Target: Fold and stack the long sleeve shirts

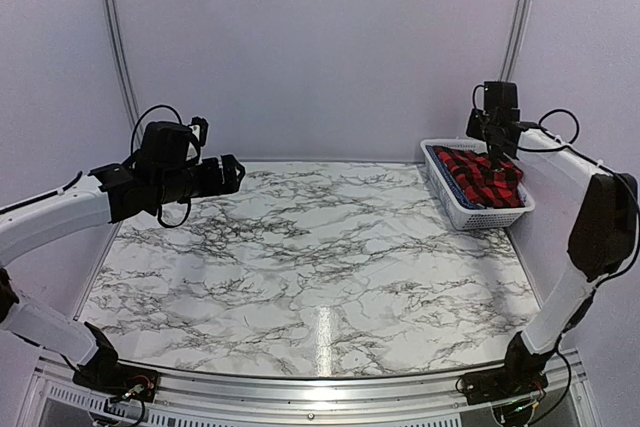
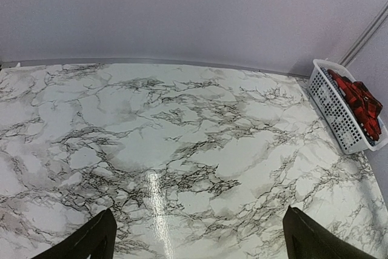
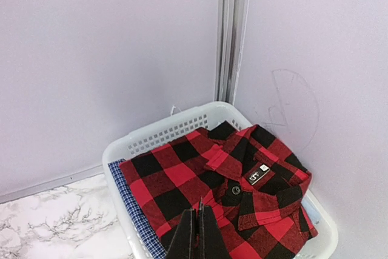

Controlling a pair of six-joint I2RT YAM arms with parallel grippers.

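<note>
A red and black checked shirt [image 3: 176,174] lies folded in the white basket [image 3: 112,168], its collar and label facing up. Under its left edge shows a blue checked cloth [image 3: 136,210]. My right gripper is over the shirt, its fingers shut together with no cloth visible between them. In the top view it stands above the basket [image 1: 455,209] and the red shirt [image 1: 465,167]. At the left, my left gripper [image 1: 240,174] hangs above the table; the left wrist view shows its fingers [image 2: 91,238] wide apart with only bare table between.
The marble-patterned table [image 1: 300,247] is empty apart from the basket at its far right corner. Walls stand close behind and to the right of the basket, with a metal post [image 3: 230,34] in that corner.
</note>
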